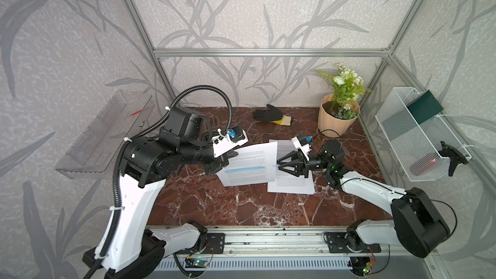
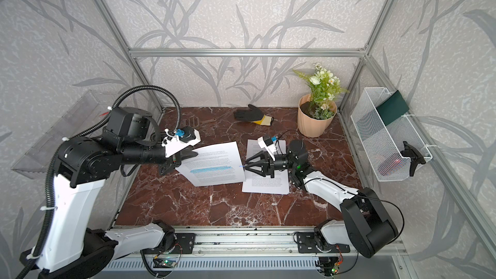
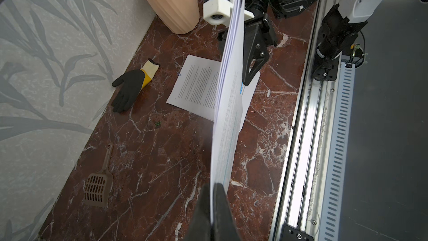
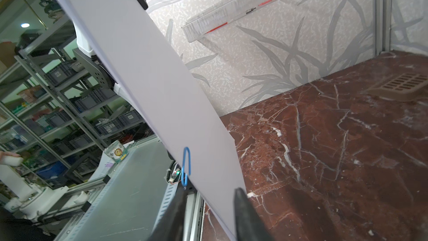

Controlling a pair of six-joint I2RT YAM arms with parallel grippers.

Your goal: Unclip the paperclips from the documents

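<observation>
My left gripper (image 1: 227, 159) is shut on the left edge of a thin sheaf of printed pages (image 1: 248, 162) (image 3: 227, 107), held up on edge above the table. A blue paperclip (image 4: 186, 167) sits on the sheaf's opposite edge. In the right wrist view, blurred fingers of my right gripper stand apart, with the page edge passing between them. The clip shows just beyond these fingertips, not gripped. From above, my right gripper (image 1: 280, 166) points left at that edge. Another document (image 1: 292, 185) (image 3: 194, 84) lies flat below, partly covered.
A black and yellow glove (image 1: 272, 115), a flowerpot (image 1: 335, 118) and a brown slotted scoop (image 3: 99, 185) stand or lie toward the back. A white mesh basket hangs right, a clear tray (image 1: 106, 134) left. The front of the table is bare.
</observation>
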